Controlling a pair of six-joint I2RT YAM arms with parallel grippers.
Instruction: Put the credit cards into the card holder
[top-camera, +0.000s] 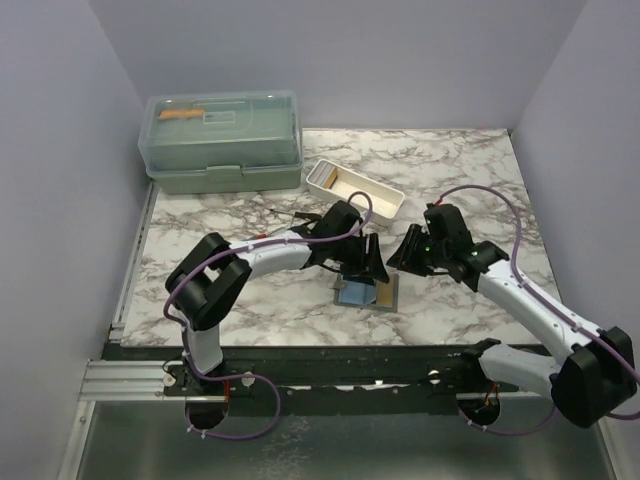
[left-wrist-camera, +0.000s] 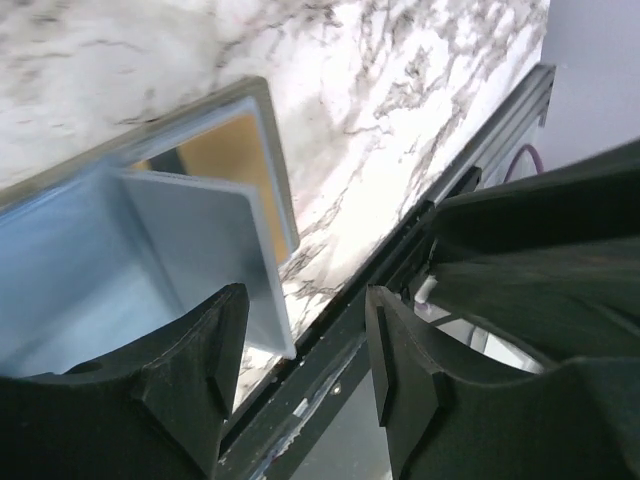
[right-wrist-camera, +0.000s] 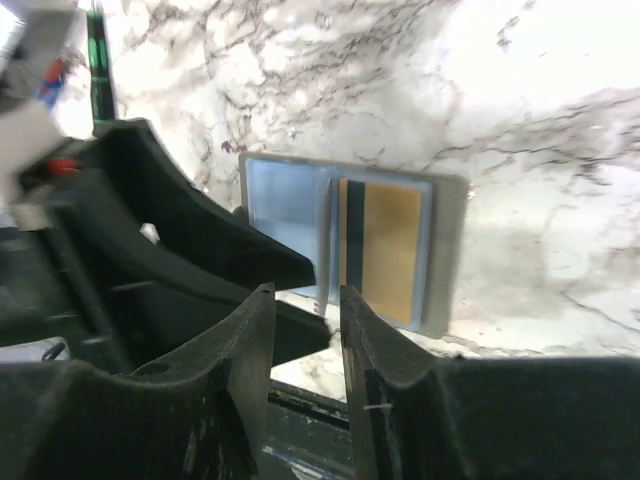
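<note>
On the table the card holder (top-camera: 345, 304) lies open, grey outside with blue pockets. A gold card with a black stripe (right-wrist-camera: 392, 248) sits in its right-hand pocket. Near the holder's middle a thin grey flap stands up, seen almost edge-on in the right wrist view. Above the holder is my left gripper, its fingertips apart; whether it touches the flap I cannot tell. To the right and raised, my right gripper (top-camera: 402, 256) has a gap between its fingertips, with nothing in it.
A white tray (top-camera: 385, 205) with a gold card (top-camera: 330, 178) at its left end stands behind the grippers. The lidded green box (top-camera: 222, 180) fills the back left. Both grippers are close together over the holder. Bare marble lies to the right.
</note>
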